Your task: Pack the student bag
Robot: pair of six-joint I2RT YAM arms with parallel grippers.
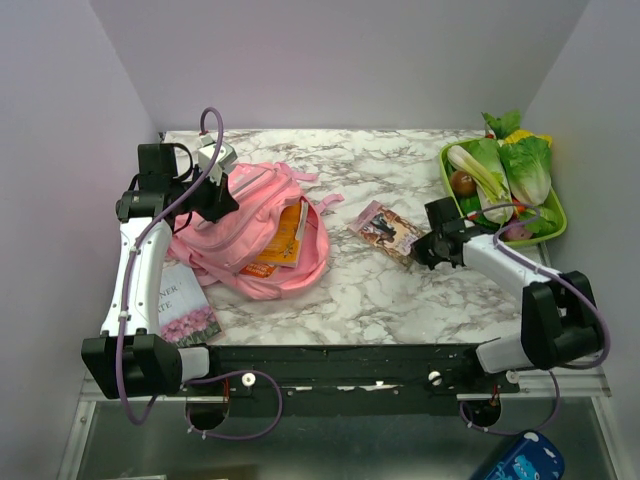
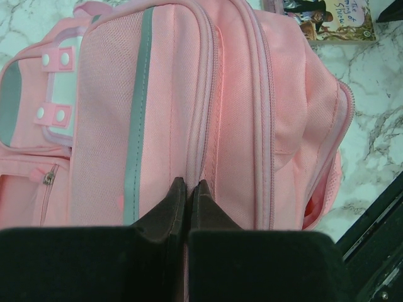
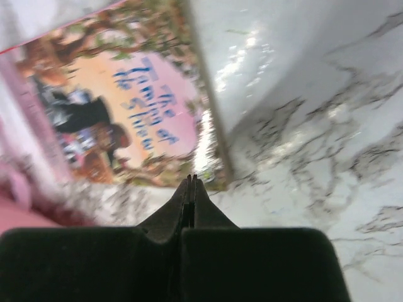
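The small picture book [image 1: 386,230], "The Taming of the Shrew", lies flat on the marble table between the bag and my right arm. My right gripper is shut with nothing between its fingers; its tips are at the book's near edge, with the book [image 3: 126,94] outside them. A pink backpack [image 1: 240,225] lies on its side, its mouth facing right, with an orange book [image 1: 288,235] inside. My left gripper is shut on the backpack's seam [image 2: 200,126], where the fabric runs between the tips.
A larger book with pink flowers [image 1: 185,305] is at the left, partly under the backpack. A green basket [image 1: 556,220] full of vegetables stands at the right, behind my right arm. The marble table [image 1: 350,300] in front of the small book is clear.
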